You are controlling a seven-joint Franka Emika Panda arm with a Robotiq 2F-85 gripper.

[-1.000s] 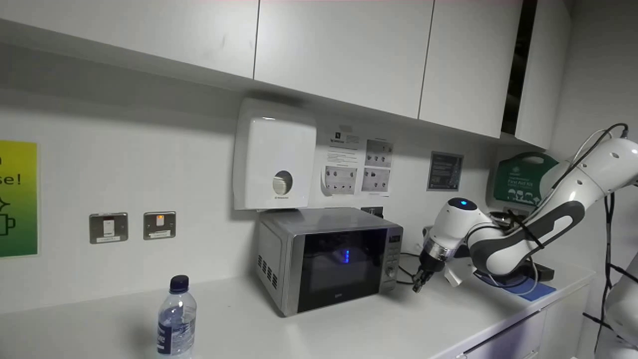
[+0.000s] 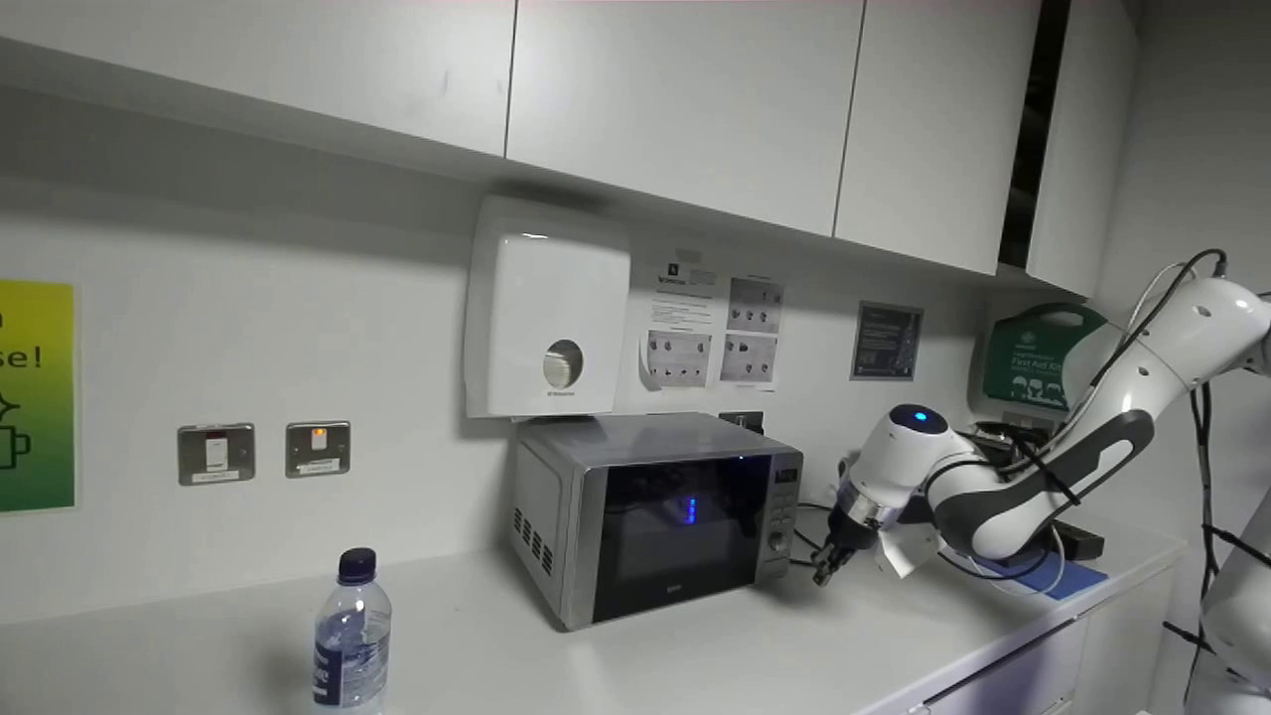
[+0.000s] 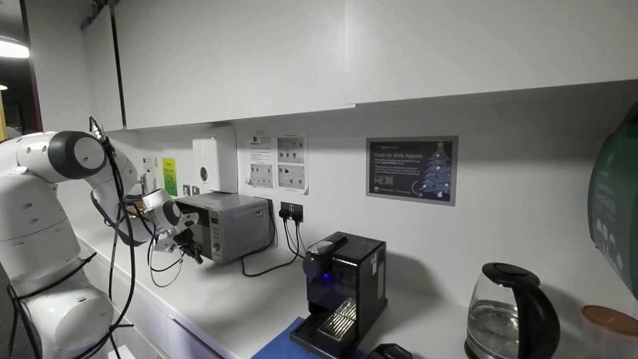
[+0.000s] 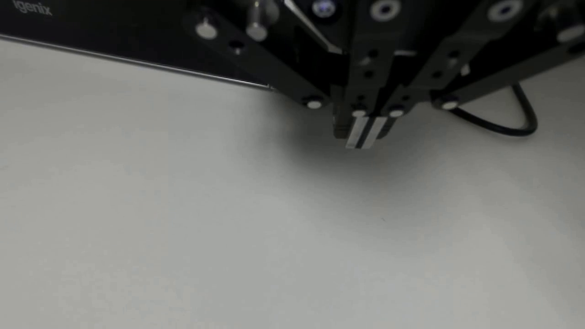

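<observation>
My gripper is shut, its two pale fingertips side by side with nothing showing between them. It hangs just above the white counter (image 4: 219,230), tilted downward. In exterior view 1 the gripper (image 2: 822,578) is close to the right front corner of the silver microwave (image 2: 679,542). The microwave door is closed, with blue digits glowing on its dark glass. Exterior view 2 has the gripper (image 3: 198,258) in front of the microwave's control panel side (image 3: 242,230).
A water bottle (image 2: 353,638) stands at the counter's left. A black coffee machine (image 3: 359,272) on a blue mat (image 3: 278,344) and a glass kettle (image 3: 496,314) occupy the other end. Power cables (image 3: 269,272) lie behind the microwave. Bare counter stretches before the microwave.
My gripper has shifted slightly left in exterior view 1, toward the microwave, and the arm behind it has moved a little with it. The microwave and bottle have stayed put.
</observation>
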